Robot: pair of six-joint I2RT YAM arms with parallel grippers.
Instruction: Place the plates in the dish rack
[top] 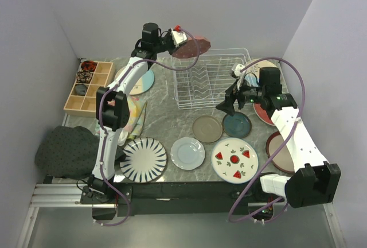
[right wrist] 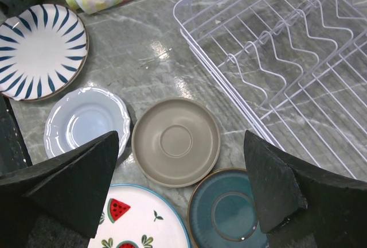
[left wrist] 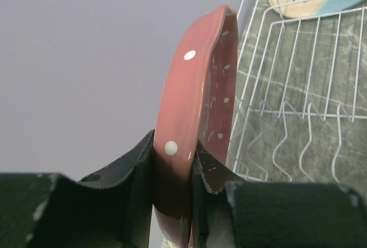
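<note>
A reddish-pink plate with white dots [left wrist: 192, 96] is pinched on edge by my left gripper. From the top, this plate [top: 192, 48] shows over the back left corner of the white dish rack [top: 184, 108]; whether it touches the wires cannot be told. My right gripper is open and empty, above the grey-brown plate [right wrist: 175, 142] and the teal plate [right wrist: 226, 208]. Nearer the front edge lie the pale blue plate [top: 187, 153], the blue-striped plate [top: 143, 159] and the watermelon plate [top: 234, 160]. The rack's visible slots hold nothing.
A wooden compartment box [top: 86, 101] stands at the far left, with a dark cloth [top: 71, 151] in front. A patterned cloth [top: 129, 113] and a cream-and-blue plate [top: 145, 81] lie left of the rack. Right of it are a red plate [top: 262, 113] and a brown-rimmed plate [top: 281, 153].
</note>
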